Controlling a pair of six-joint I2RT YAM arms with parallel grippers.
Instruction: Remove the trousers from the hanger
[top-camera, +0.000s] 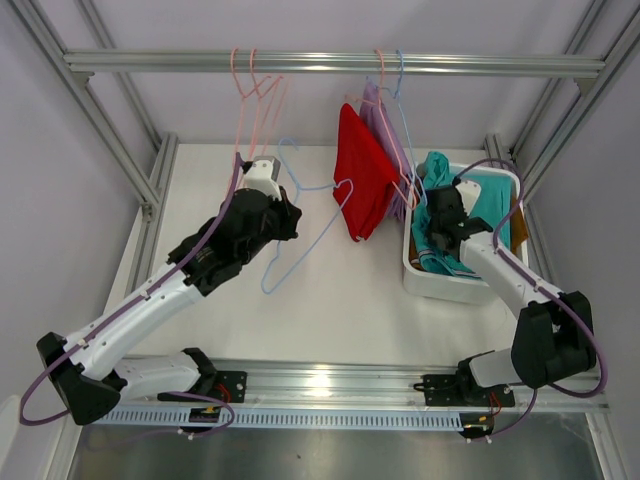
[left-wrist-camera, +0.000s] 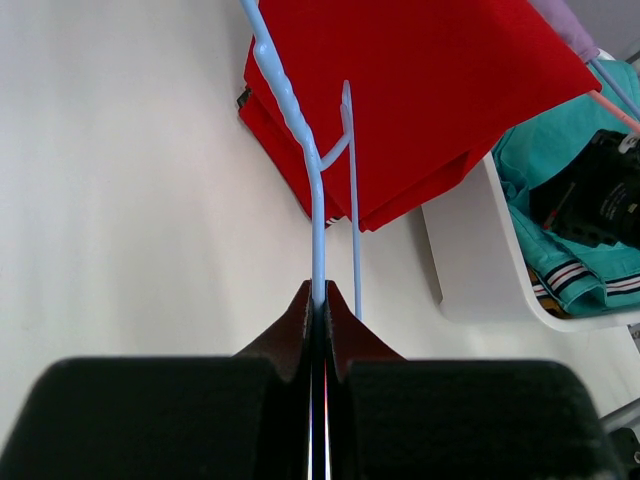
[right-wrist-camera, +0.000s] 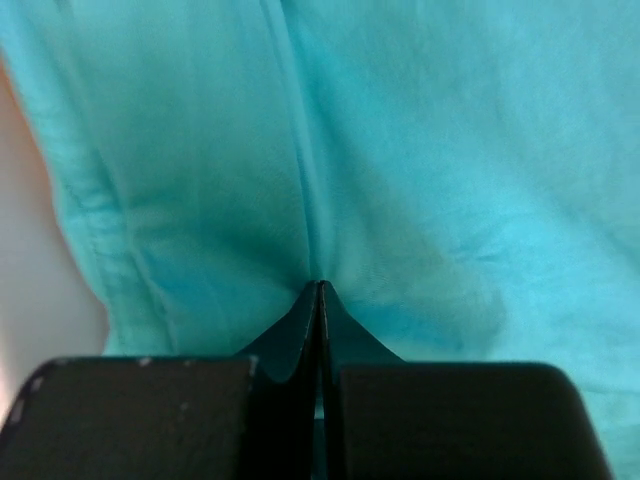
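My left gripper (top-camera: 292, 222) is shut on a light blue hanger (left-wrist-camera: 318, 230), which dangles with no garment on it. My right gripper is shut, down against teal cloth (right-wrist-camera: 470, 180) in the white bin (top-camera: 445, 285); whether any fabric is between its fingertips is unclear. Red trousers (top-camera: 365, 180) and a purple garment (top-camera: 385, 120) hang from hangers on the rail (top-camera: 320, 62), left of the bin.
Empty pink hangers (top-camera: 240, 100) hang on the left of the rail. The white floor (top-camera: 340, 310) below is clear. The frame posts border both sides.
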